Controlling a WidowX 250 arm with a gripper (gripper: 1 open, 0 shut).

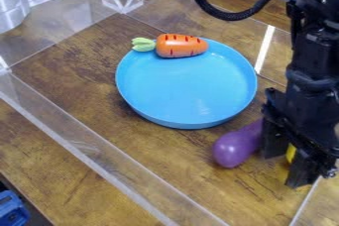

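My black gripper (pixel 284 146) is low on the right, down at the wooden board beside a purple eggplant toy (pixel 235 147), whose far end runs under the fingers. A yellow object (pixel 288 154) shows in part behind or between the fingers, mostly hidden; how far the fingers are open is hard to see.
A blue plate (pixel 185 92) lies in the middle, with a carrot toy (pixel 180 45) at its back edge. Clear plastic walls border the wooden surface (pixel 93 131). A blue object (pixel 8 208) sits at the lower left.
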